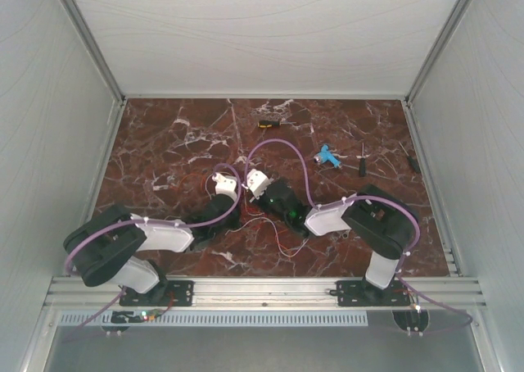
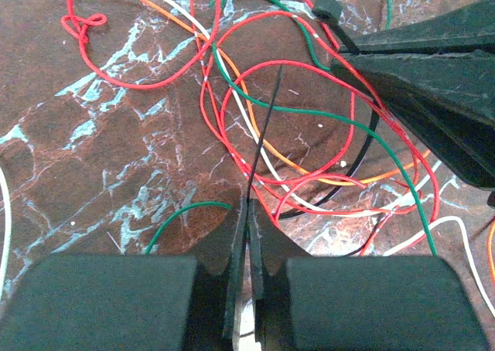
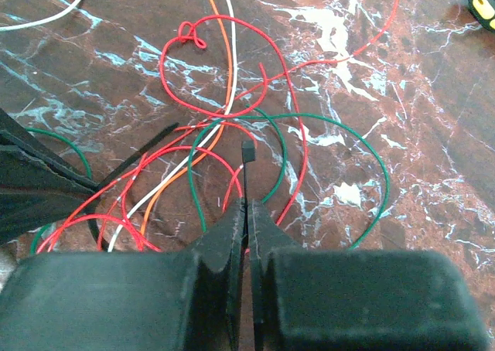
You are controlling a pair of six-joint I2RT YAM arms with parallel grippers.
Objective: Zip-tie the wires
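Note:
In the left wrist view a thin black zip tie end (image 2: 265, 138) sticks up from my left gripper, which is shut on it. My right gripper is shut on the zip tie's other end, its small square head (image 3: 248, 151) standing above the fingertips. The zip tie (image 2: 362, 156) curves among the loose wires between the grippers; whether it encircles them all cannot be made out. The red wires (image 2: 224, 46), green wire (image 2: 325, 114), orange wire (image 3: 230, 53) and white wire (image 3: 234, 34) lie tangled on the marble tabletop.
Towards the back lies a yellow-and-black tool (image 1: 268, 124). A blue tool (image 1: 327, 156) and a black-handled screwdriver (image 1: 362, 165) lie to the right. The left rear of the table is mostly clear. Both arms meet closely near the table's middle.

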